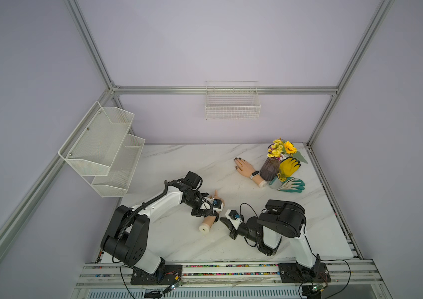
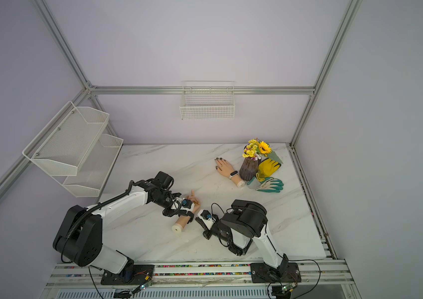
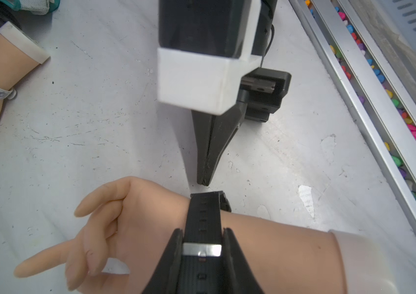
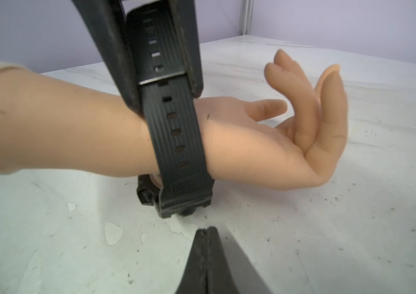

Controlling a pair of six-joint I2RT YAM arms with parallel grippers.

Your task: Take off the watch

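A black watch (image 4: pixel 178 142) is around the wrist of the palm-up mannequin hand (image 4: pixel 257 147). Its dark case is underneath the wrist, near the table, and the perforated strap runs up the near side in the right wrist view. Edge to edge, my left gripper is shut on the strap at the metal keeper (image 3: pixel 201 250). My right gripper is shut with nothing between its fingers, the strap lying outside them. In the left wrist view, the right fingertips (image 3: pixel 205 176) stop just short of the strap.
A second mannequin hand with a watch (image 1: pixel 255 174) lies at the back right. Beside it stand a flower vase (image 1: pixel 269 169), a yellow glove (image 1: pixel 289 167) and a green-white glove (image 1: pixel 291 185). Open table lies at the back left.
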